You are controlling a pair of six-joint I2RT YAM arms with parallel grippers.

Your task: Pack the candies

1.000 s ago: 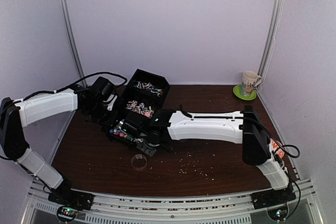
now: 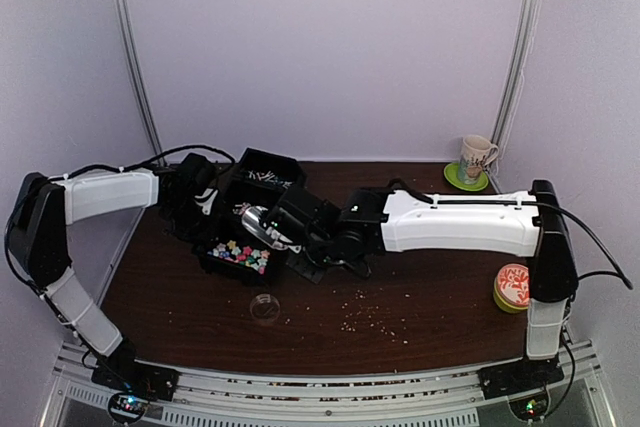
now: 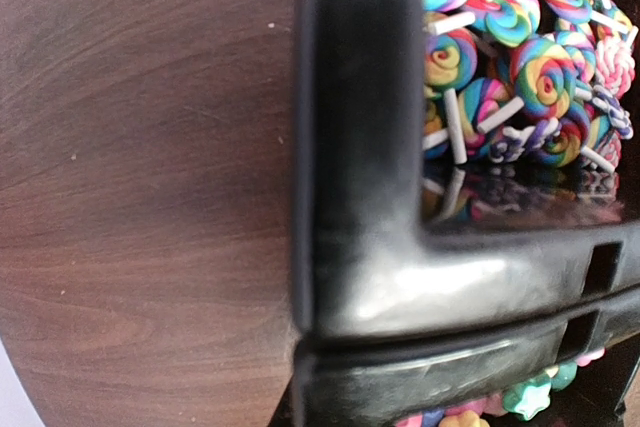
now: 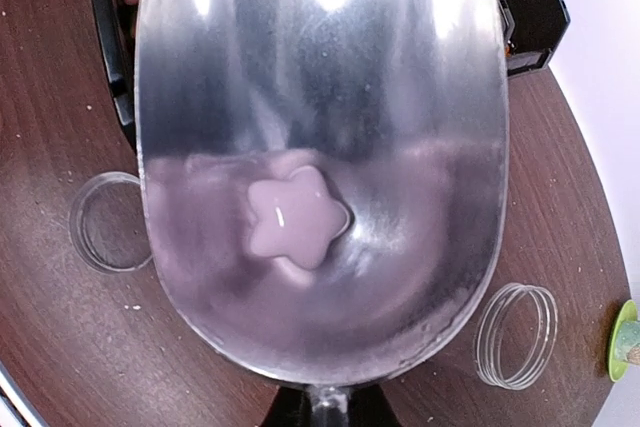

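Note:
A black candy box with three compartments stands on the left of the table. Colourful beads fill its front compartment; swirl lollipops show in the left wrist view. My left gripper is at the box's left side, shut on its black wall; the fingertips are mostly hidden. My right gripper is shut on the handle of a metal scoop, held over the middle compartment. One pale pink star candy lies in the scoop. A clear open jar stands on the table, hidden by my arm from above.
A clear round lid lies in front of the box. Small crumbs are scattered mid-table. At the right are a mug on a green coaster and a red-topped tin. The front right is mostly free.
The scoop has come out of the front compartment, moving back and right to over the middle one. The box's back end has swung slightly left. My left gripper has stayed nearly in place.

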